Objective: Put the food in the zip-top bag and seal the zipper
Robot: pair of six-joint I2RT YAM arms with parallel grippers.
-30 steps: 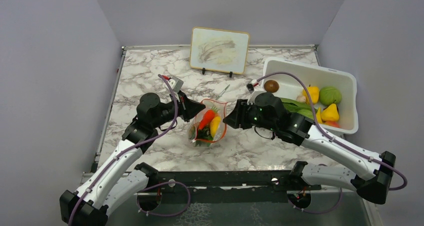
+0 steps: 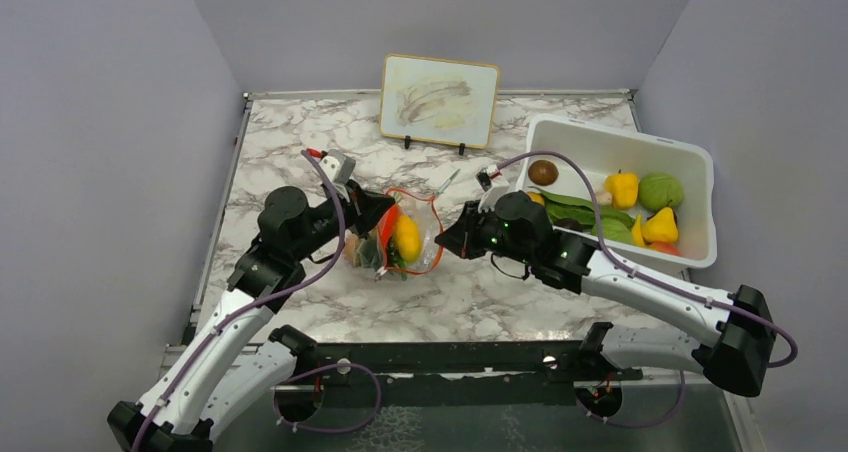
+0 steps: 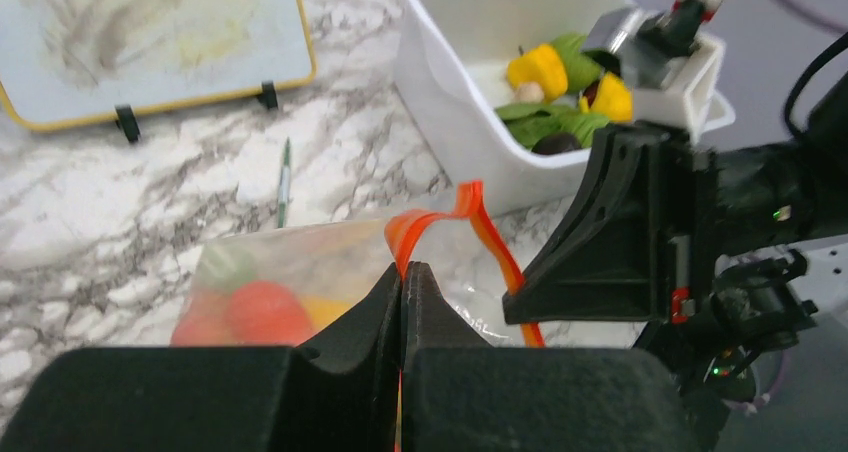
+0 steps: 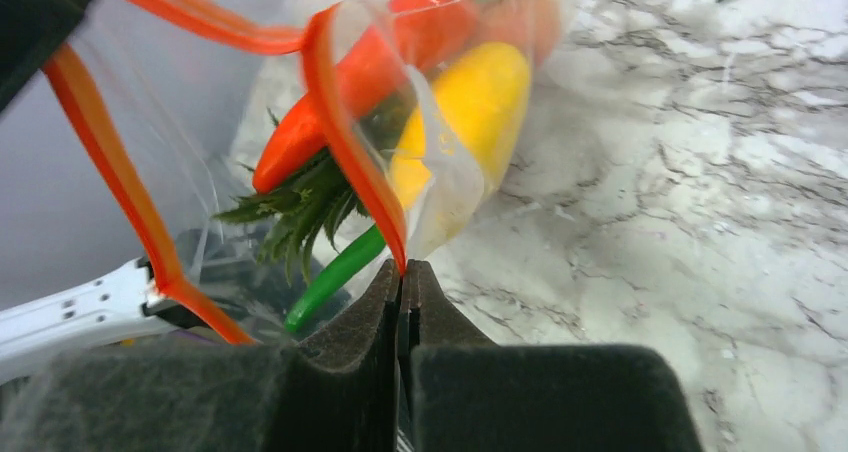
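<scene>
The clear zip top bag (image 2: pixel 424 220) with its orange rim (image 4: pixel 340 132) is held off the table top, mouth spread apart. Through its film show a red vegetable (image 4: pixel 370 72), a yellow one (image 4: pixel 478 107), spiky green leaves (image 4: pixel 300 212) and a slim green piece (image 4: pixel 335 277). My left gripper (image 2: pixel 391 201) is shut on the orange rim at one side of the mouth; in the left wrist view the strip (image 3: pixel 490 237) runs up from the fingertips and over to the other gripper. On the opposite side, my right gripper is shut on the rim too.
At the right stands a white bin (image 2: pixel 705 217) with several more vegetables. A whiteboard (image 2: pixel 440 100) stands at the back, and a pen (image 2: pixel 449 182) lies behind the bag. Marble table top is clear in front and at the far left.
Both arms have shifted left, bringing the bag along, and its mouth has turned and looks narrower from above.
</scene>
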